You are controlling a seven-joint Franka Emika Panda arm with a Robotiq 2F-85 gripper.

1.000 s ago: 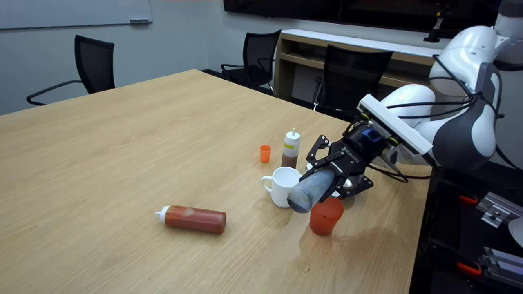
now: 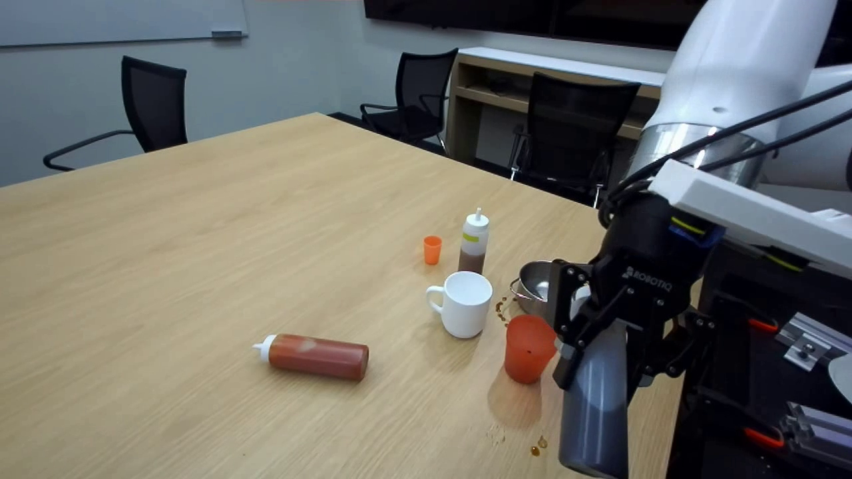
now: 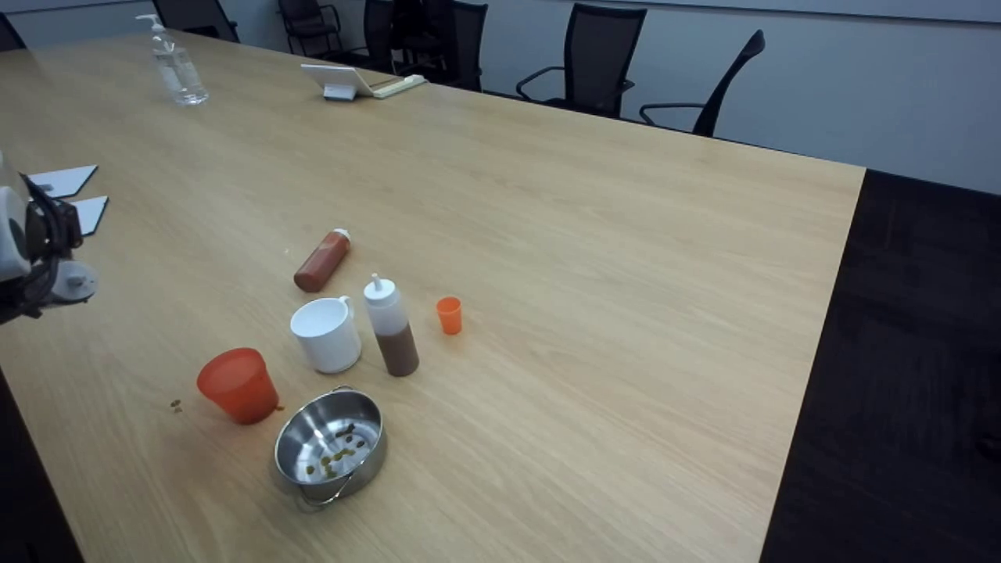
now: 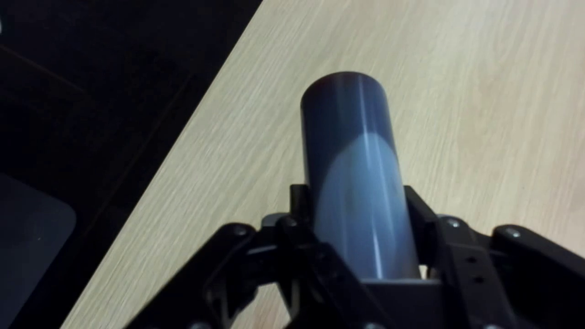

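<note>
My gripper (image 2: 595, 335) is shut on a dark grey-blue squeeze bottle (image 2: 595, 407), near the table's edge. In the wrist view the bottle (image 4: 351, 148) lies lengthwise between the two fingers, its base pointing away from me over bare wood. Just left of the held bottle in the first exterior view stands an orange-red cup (image 2: 528, 351). Behind that cup is a steel pot (image 2: 531, 283), partly covered by my gripper; in the second exterior view the pot (image 3: 328, 441) shows small bits on its floor. The held bottle is mostly out of that view.
A white mug (image 2: 465, 303), an upright bottle of brown liquid (image 2: 472, 247) and a small orange cup (image 2: 432, 249) stand beyond the red cup. A red-brown bottle (image 2: 319, 356) lies on its side. Brown drops (image 2: 536, 448) dot the wood; the table's left side is clear.
My gripper has swung from above the red cup toward the table's near right edge, carrying the bottle, whose base now points more downward. Brown drops now show on the table.
</note>
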